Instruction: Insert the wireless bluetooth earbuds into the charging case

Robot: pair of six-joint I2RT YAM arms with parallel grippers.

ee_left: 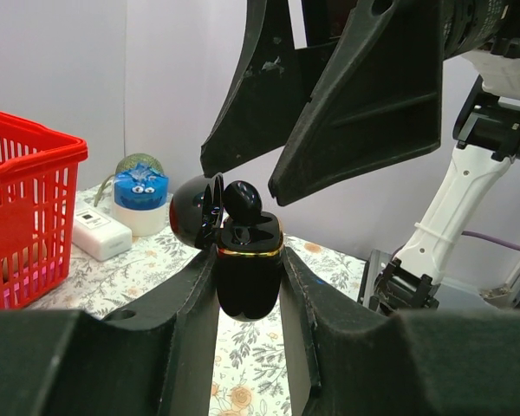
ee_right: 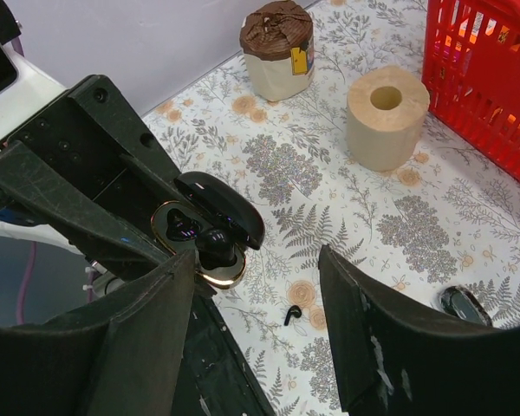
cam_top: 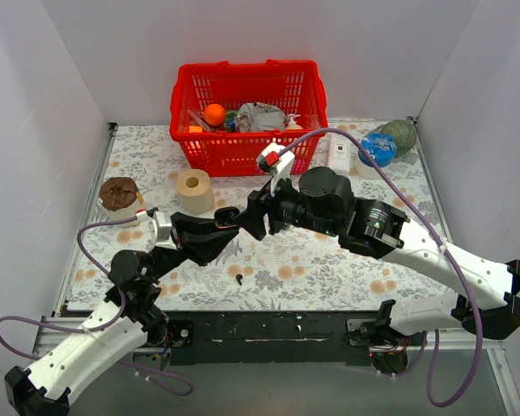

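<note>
My left gripper is shut on the black charging case (ee_left: 248,290), holding it above the table with its lid (ee_right: 225,208) swung up. Gold trim runs round the case's rim. One glossy black earbud (ee_right: 215,243) sits at the case's near slot and stands proud of it; whether it is fully seated I cannot tell. The other slot (ee_right: 181,227) looks dark and hollow. My right gripper is open beside the case, one finger close to the earbud, nothing gripped. Another small black earbud (ee_right: 292,314) lies on the table below.
A red basket (cam_top: 234,156) of mixed items stands at the back. A tape roll (cam_top: 195,191) and a brown-topped container (cam_top: 119,196) are at the left. A dark oval object (ee_right: 464,305) lies on the table. The front middle of the table is mostly clear.
</note>
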